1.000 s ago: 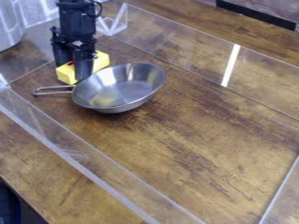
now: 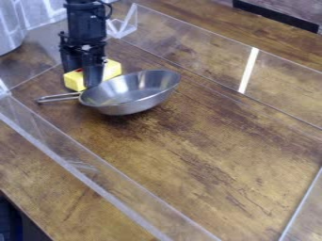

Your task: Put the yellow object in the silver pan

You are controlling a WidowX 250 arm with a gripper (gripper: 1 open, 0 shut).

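The yellow object (image 2: 111, 69) lies behind the pan's near-left side, partly covered by the dark gripper. My gripper (image 2: 85, 75) is lowered onto it from above, with its dark fingers over the yellow surface. Whether they are closed on it does not show clearly. The silver pan (image 2: 132, 94) is right in front of the yellow object, its thin handle (image 2: 56, 98) pointing left. Its bowl looks tilted, with the far right rim raised. No yellow object is seen inside the bowl.
Clear low walls border the wooden table (image 2: 214, 155), one of them running along the left front (image 2: 94, 184). A whitish rounded thing (image 2: 10, 26) stands at the upper left. To the right of the pan the wood is bare.
The pan has tipped, so its bowl shows narrower than before. The yellow object has shifted very slightly to the right, and the gripper has stayed close to it.
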